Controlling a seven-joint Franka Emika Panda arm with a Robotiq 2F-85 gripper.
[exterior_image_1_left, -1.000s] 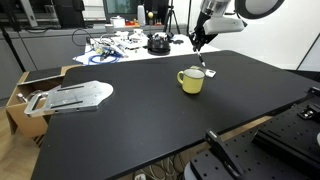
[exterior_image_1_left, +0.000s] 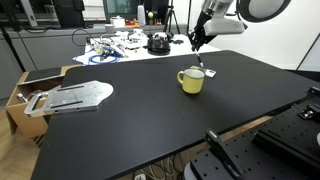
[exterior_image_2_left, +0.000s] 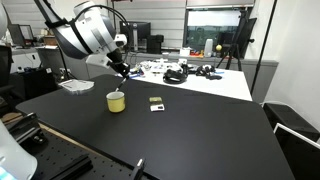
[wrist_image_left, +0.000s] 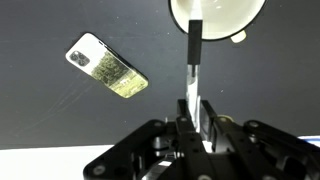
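Note:
My gripper (exterior_image_1_left: 196, 43) is shut on a thin stick-like tool, which points down toward the mug. The tool (wrist_image_left: 193, 60) looks silvery near the fingers, then black, then pale at its far end. A yellow mug (exterior_image_1_left: 191, 81) with a white inside stands upright on the dark table, just below the tool; exterior view 2 also shows the mug (exterior_image_2_left: 116, 104) under my gripper (exterior_image_2_left: 123, 73). From the wrist view, the tool's far end overlaps the mug's opening (wrist_image_left: 222, 18). Whether it dips inside or hovers at the rim I cannot tell.
A phone-like slab (wrist_image_left: 107, 65) with a picture on part of it lies flat beside the mug. A white metal rack or tray (exterior_image_1_left: 80, 96) rests at the table's far left in exterior view 1. Open dark tabletop (exterior_image_2_left: 205, 125) stretches away from the mug.

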